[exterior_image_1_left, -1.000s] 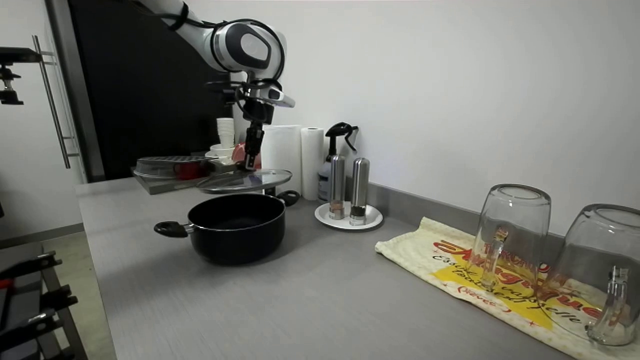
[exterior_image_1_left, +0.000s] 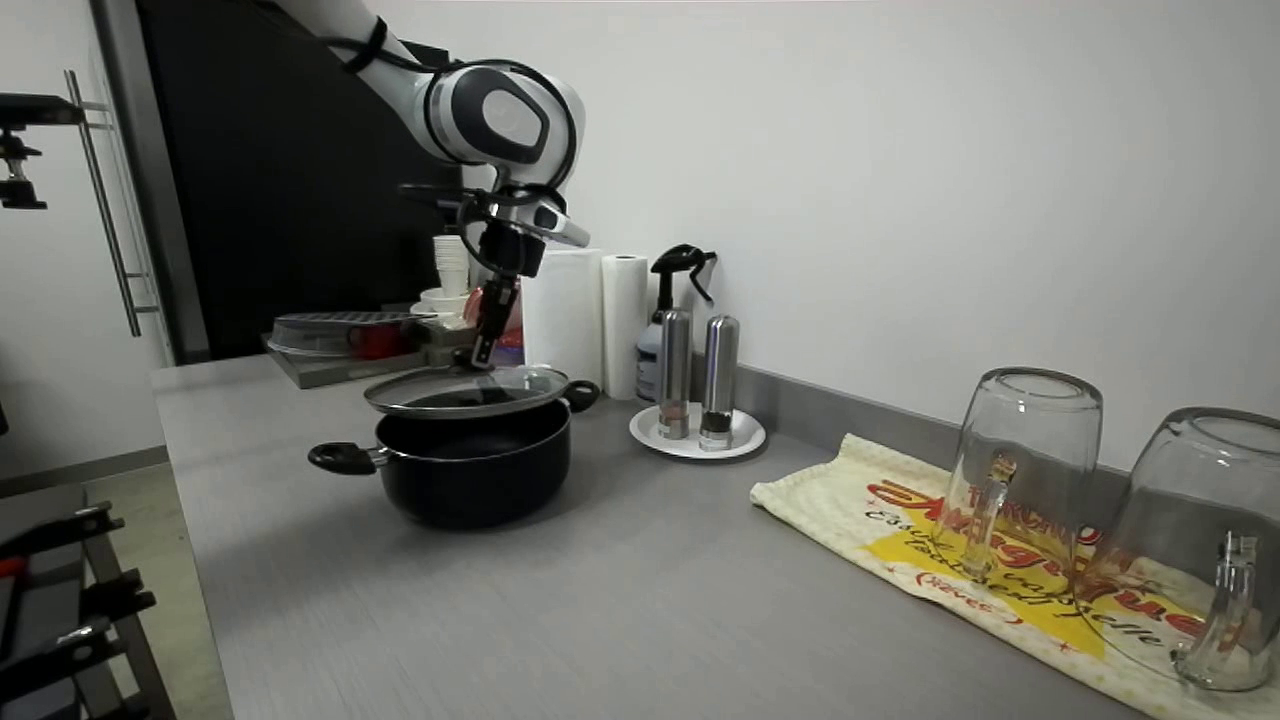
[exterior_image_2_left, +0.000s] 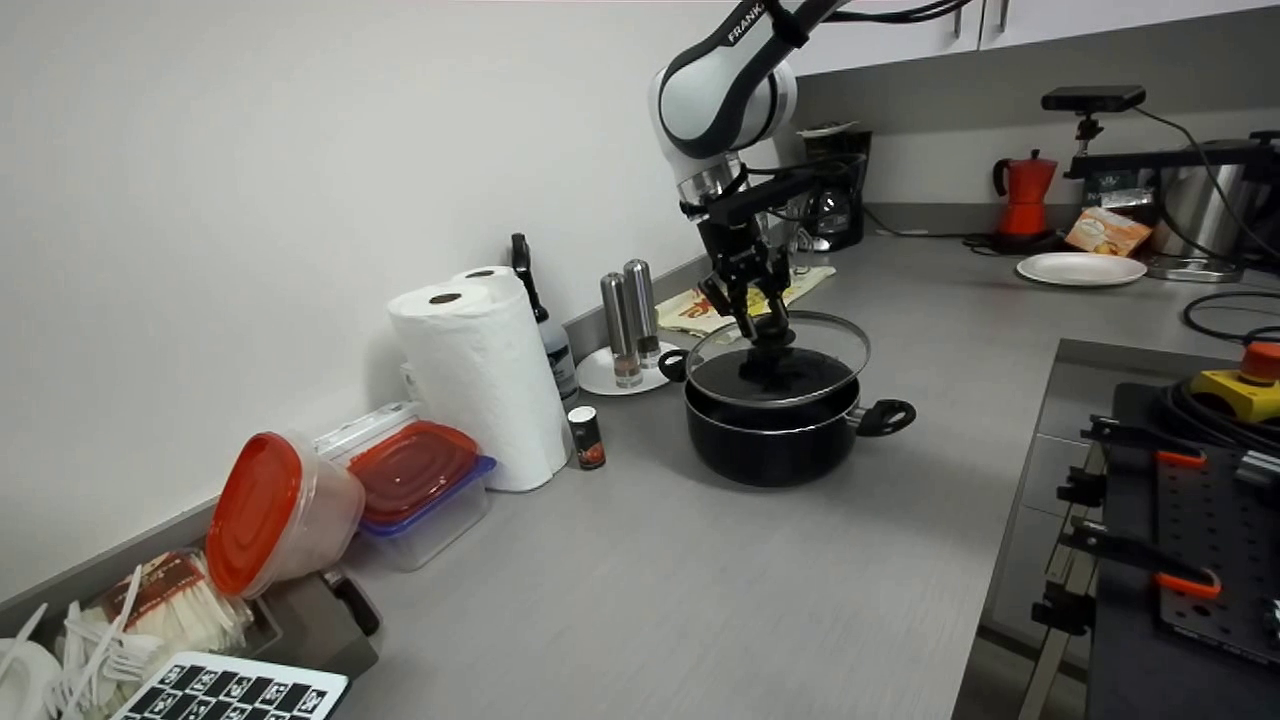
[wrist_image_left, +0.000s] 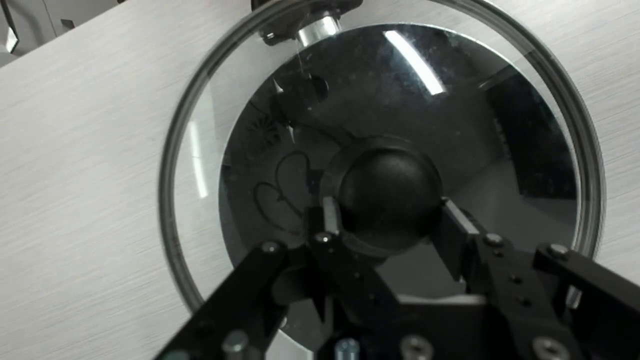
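My gripper is shut on the round black knob (wrist_image_left: 390, 192) of a glass lid (wrist_image_left: 591, 150). In exterior view 1 the lid (exterior_image_1_left: 408, 394) hangs slightly tilted just over the black pot (exterior_image_1_left: 480, 486), shifted toward its far side, with the pot's dark interior showing below the near edge. Seen from exterior view 2, the lid (exterior_image_2_left: 846, 342) sits over the back of the pot (exterior_image_2_left: 768, 450), and part of the pot's front rim stays uncovered. One pot handle (wrist_image_left: 318, 27) shows past the lid's edge in the wrist view.
Behind the pot are a white plate (exterior_image_1_left: 649, 434) with two metal mills (exterior_image_1_left: 719, 384), paper towel rolls (exterior_image_2_left: 480, 372) and a small jar (exterior_image_2_left: 585, 437). Upturned glass mugs (exterior_image_1_left: 1020, 480) stand on a cloth (exterior_image_1_left: 828, 510). The counter before the pot is clear.
The lid, held by my gripper, has come down and toward the pot, moving slightly left in exterior view 1. The pot has stayed in place.
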